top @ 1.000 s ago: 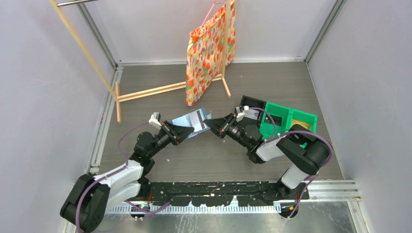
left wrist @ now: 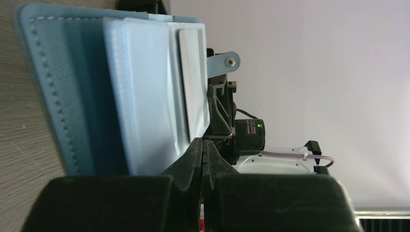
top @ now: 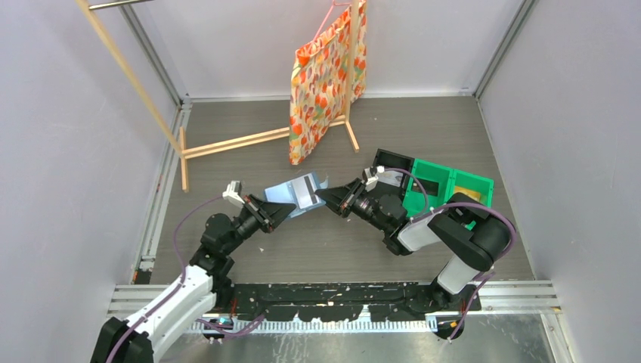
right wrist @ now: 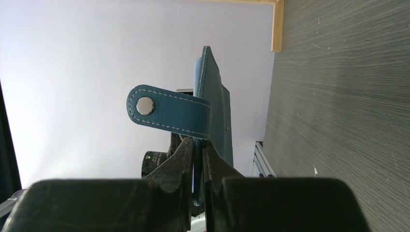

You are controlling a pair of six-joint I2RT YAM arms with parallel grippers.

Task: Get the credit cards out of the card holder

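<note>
The light blue card holder is held open above the table between both arms. A white card with a dark stripe lies on its inner side, and in the left wrist view the white card sits in a slot of the holder. My left gripper is shut at the near edge of the card; nothing shows between its fingers. On the right, my right gripper is shut on the holder's edge beside the snap strap. Any further cards are hidden.
Green bins and a black tray stand right of the holder, partly behind the right arm. A patterned cloth bag hangs on a wooden frame at the back. The table's front middle is clear.
The card and holder have shifted a little the same way. The right arm looks still.
</note>
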